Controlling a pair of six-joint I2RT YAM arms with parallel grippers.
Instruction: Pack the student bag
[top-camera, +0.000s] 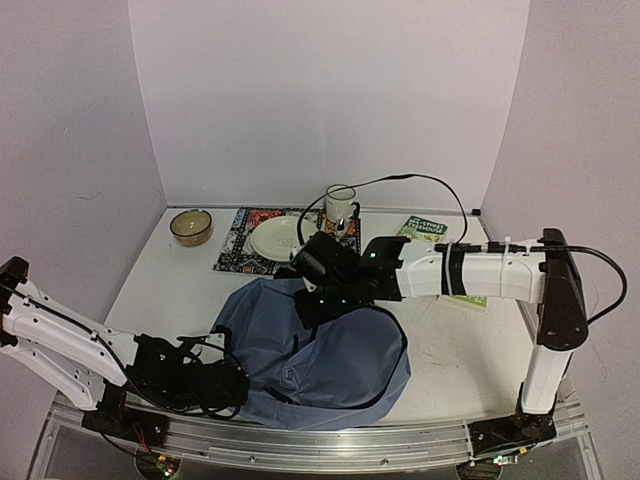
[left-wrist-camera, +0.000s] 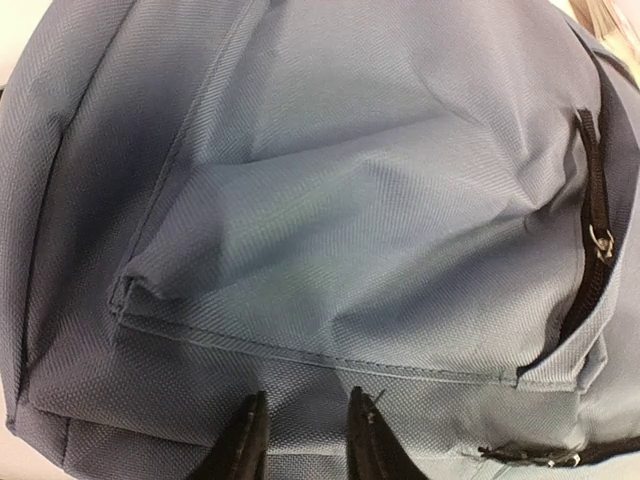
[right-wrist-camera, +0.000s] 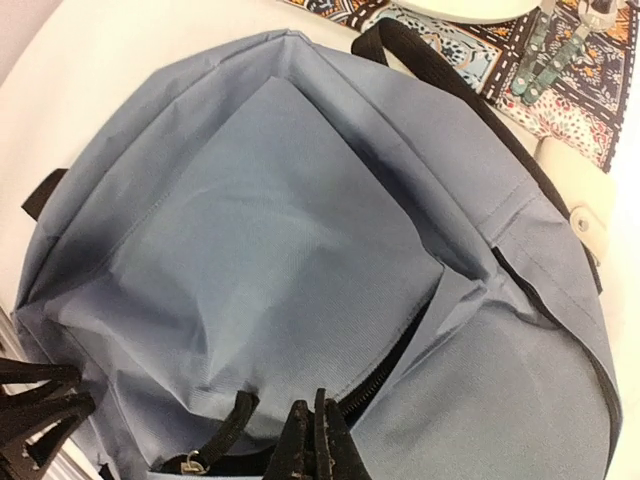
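Observation:
A blue-grey bag (top-camera: 350, 360) lies crumpled at the table's front middle, under both arms. In the right wrist view, a dark zipper (right-wrist-camera: 385, 380) runs along an opening in the bag. My right gripper is over that zipper, fingertips nearly together; whether any cloth is pinched between them cannot be made out. At the bag's left side is my left gripper, its fingers apart and low over the cloth. Another zipper with a metal pull (left-wrist-camera: 601, 242) shows in the left wrist view. Books (top-camera: 424, 229) lie at the back right, partly covered by the right arm.
A patterned mat (top-camera: 232, 255) at the back holds a white plate (top-camera: 272, 238), with a white mug (top-camera: 340, 203) at its right. A brown bowl (top-camera: 191, 227) sits back left. Bare table lies right of the bag.

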